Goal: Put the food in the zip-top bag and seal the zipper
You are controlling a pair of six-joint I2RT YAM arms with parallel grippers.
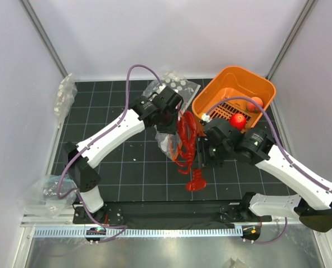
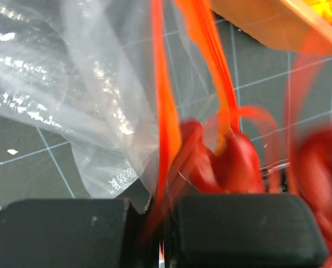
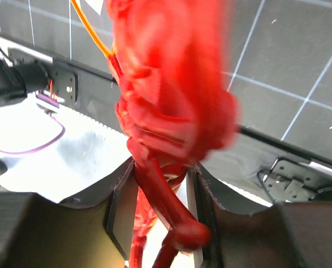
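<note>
A red toy lobster (image 1: 186, 139) hangs from my right gripper, which grips it around a red limb and body, at the orange-zippered opening of the clear bag (image 2: 93, 84). My left gripper is shut at the bag's opening edge beside the orange zipper strip (image 2: 168, 151); whether film is between its fingers is hard to tell. Part of the lobster shows blurred right of the zipper in the left wrist view.
An orange bin (image 1: 230, 84) with a tomato (image 1: 237, 120), a peach and other food stands at back right. Other clear plastic bags (image 1: 47, 195) lie at the left edge. The mat's left half is otherwise clear.
</note>
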